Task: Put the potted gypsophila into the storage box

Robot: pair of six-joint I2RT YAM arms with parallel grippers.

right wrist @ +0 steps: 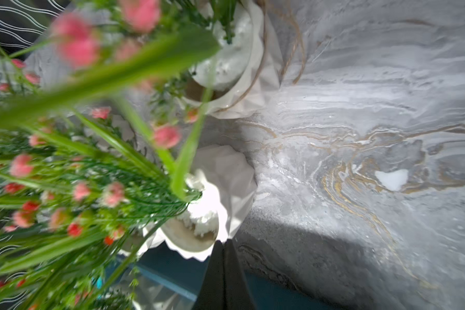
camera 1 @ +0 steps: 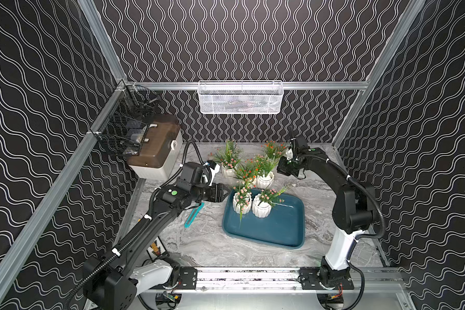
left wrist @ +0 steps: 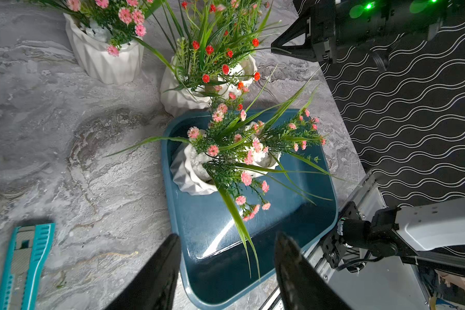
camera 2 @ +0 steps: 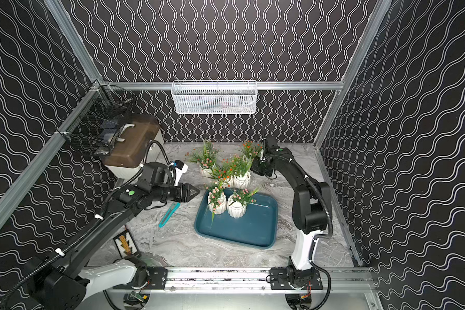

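Two white pots with pink flowers, one pot (camera 1: 241,206) and another pot (camera 1: 261,209), stand side by side in the blue tray (camera 1: 263,237). Just behind the tray stands a white pot with orange-red flowers (camera 1: 265,180); more potted flowers are around it. In the right wrist view my right gripper is shut with nothing between its fingers; that white pot (right wrist: 237,180) appears just beyond the tips, outside them. My left gripper stands open and empty beside the tray's left edge, its fingers framing part of the tray in its view.
A potted plant (camera 1: 228,170) stands at the back left. A brown-lidded box (camera 1: 157,142) is at the far left, and a teal cutter (camera 1: 193,215) lies left of the tray. The tray's right half is bare. A white wire basket (camera 1: 240,98) hangs behind.
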